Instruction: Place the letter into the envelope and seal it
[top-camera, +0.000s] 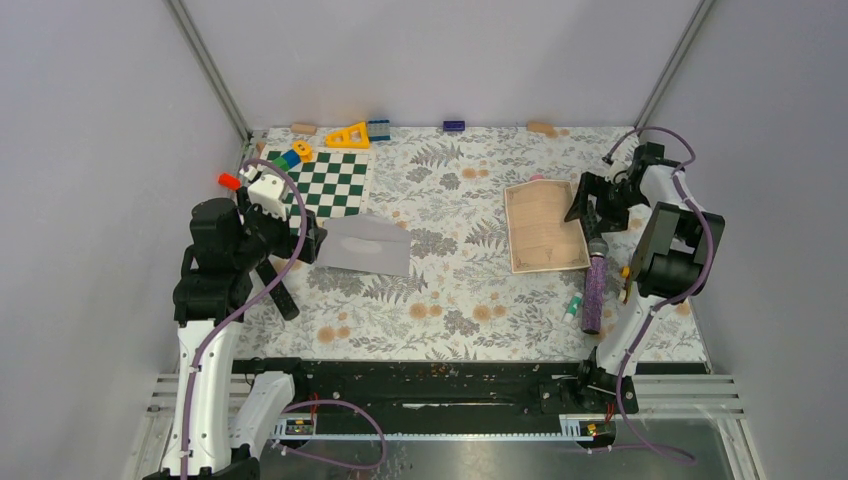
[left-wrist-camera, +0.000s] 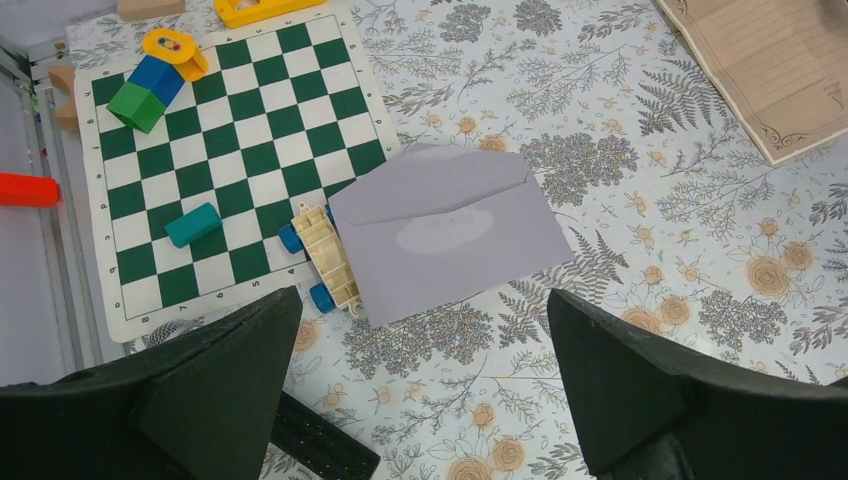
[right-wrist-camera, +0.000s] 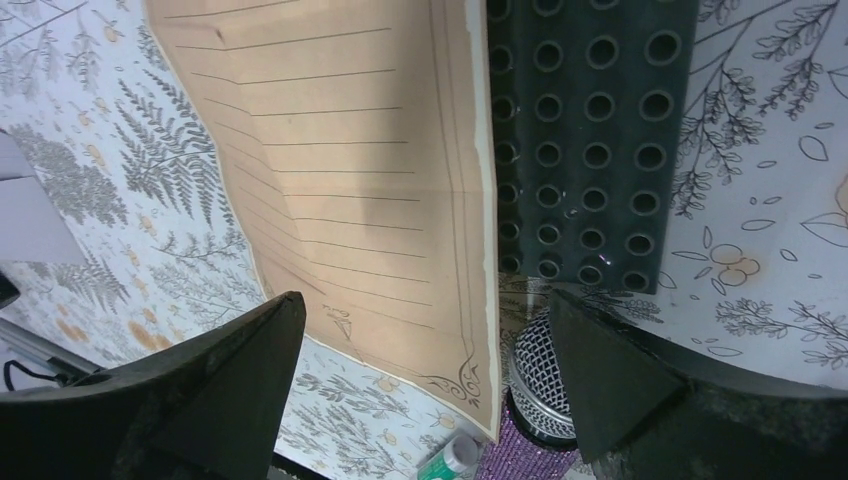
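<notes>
The grey envelope lies flat on the left half of the patterned table, its flap spread toward the back. To its left, my left gripper hovers open; in the left wrist view, nothing is between its fingers. On the right half rests the letter, a tan lined sheet with curled edges, seen close up in the right wrist view. My right gripper is open above the letter's right edge, apart from the paper as far as I can tell.
A dark perforated block and a purple-handled microphone lie along the letter's right edge. A small green-white tube is nearby. The checkerboard and toy car border the envelope. Mid-table is clear.
</notes>
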